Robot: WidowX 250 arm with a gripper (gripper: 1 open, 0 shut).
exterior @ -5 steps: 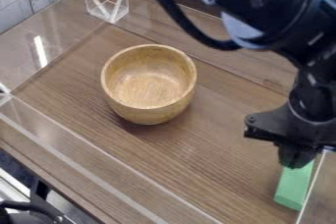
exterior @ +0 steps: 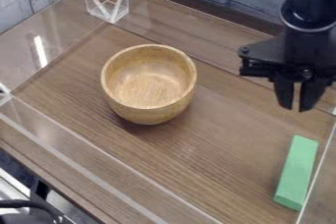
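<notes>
My gripper (exterior: 308,92) hangs at the upper right of the camera view, its narrow fingers shut with nothing visible between them. A green bar-shaped block (exterior: 297,171) lies flat on the table at the lower right, below and apart from the gripper. A wooden bowl (exterior: 147,105) sits left of centre, empty, to the left of the gripper.
A small clear plastic object (exterior: 108,4) stands near the back left of the table (exterior: 184,164). The wood between bowl and green block is clear. The table's left edge drops to a dark floor.
My gripper has risen and moved back from over the green block to the upper right, uncovering the block, which lies in the same place.
</notes>
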